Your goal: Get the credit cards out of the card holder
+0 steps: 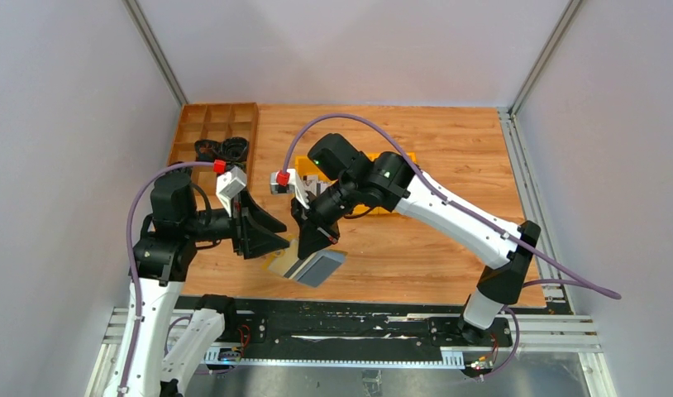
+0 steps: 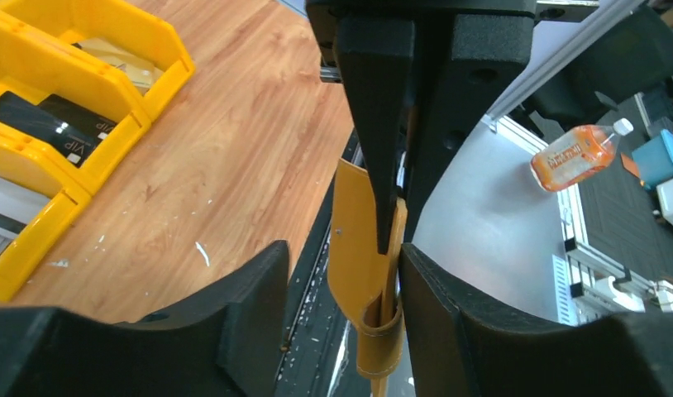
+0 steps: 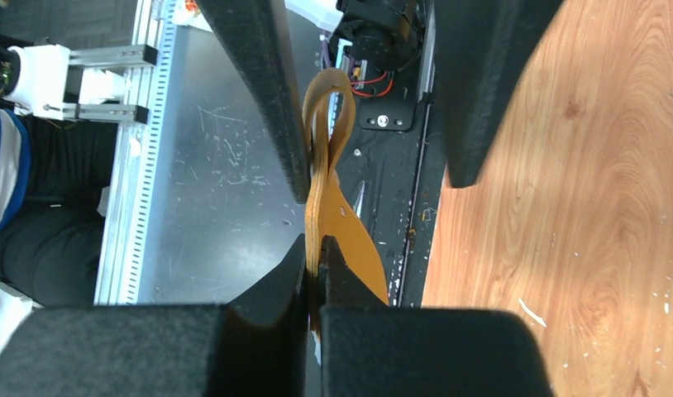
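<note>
A tan card holder (image 2: 356, 240) with its flap hanging is pinched in my shut right gripper. In the top view, a light grey-and-cream panel (image 1: 304, 263) of it shows below the right gripper (image 1: 312, 240). My left gripper (image 1: 267, 236) is open at its left, with its fingers around the holder's lower end in the left wrist view and on either side of its looped end in the right wrist view. Whether the left fingertips touch it is unclear. Whether cards are inside is hidden.
A yellow divided bin (image 2: 155, 91) with assorted items stands behind the grippers. A wooden compartment box (image 1: 217, 116) with black coils sits at the back left. The table's right and front areas are bare.
</note>
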